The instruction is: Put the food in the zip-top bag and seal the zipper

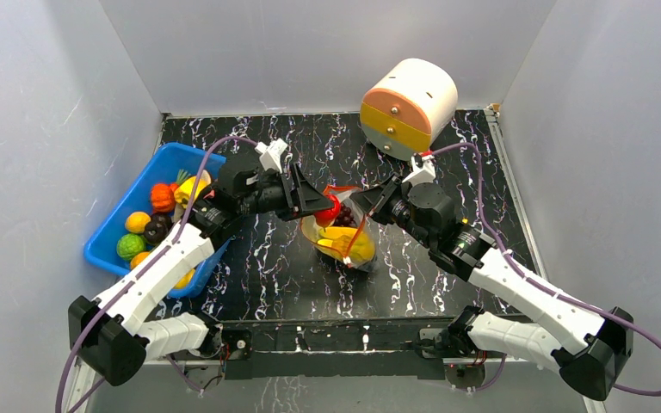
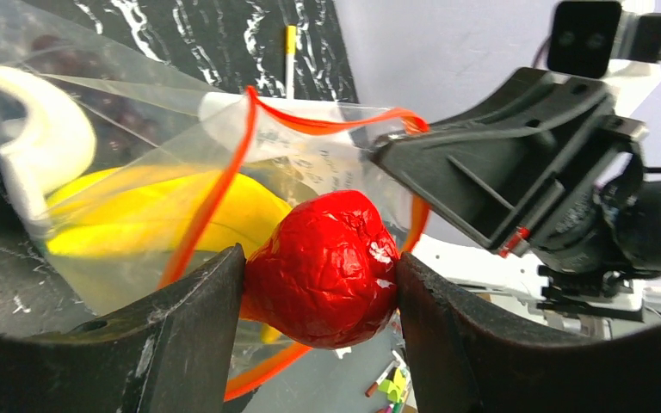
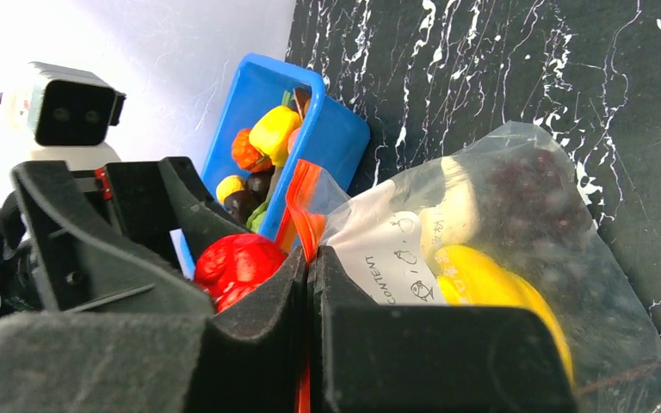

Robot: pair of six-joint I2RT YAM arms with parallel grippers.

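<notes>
A clear zip top bag [image 1: 363,256] with an orange zipper rim stands mid-table, its mouth spread. Inside it are yellow bananas [image 2: 181,215], a pale rounded item [image 2: 52,120] and dark grapes [image 1: 345,217]. My left gripper is shut on a shiny red pepper [image 2: 331,275]. In the top view that red pepper overlaps the bag's mouth at its left side; how deep it sits cannot be told. My right gripper is shut on the bag's orange rim [image 3: 307,206], holding it up on the right.
To the left stands a blue bin [image 1: 108,232] with several toy fruits and vegetables. A rounded cabinet [image 1: 422,95] with coloured drawers occupies the back right. Bare black table [image 1: 262,249] lies between bin and bag.
</notes>
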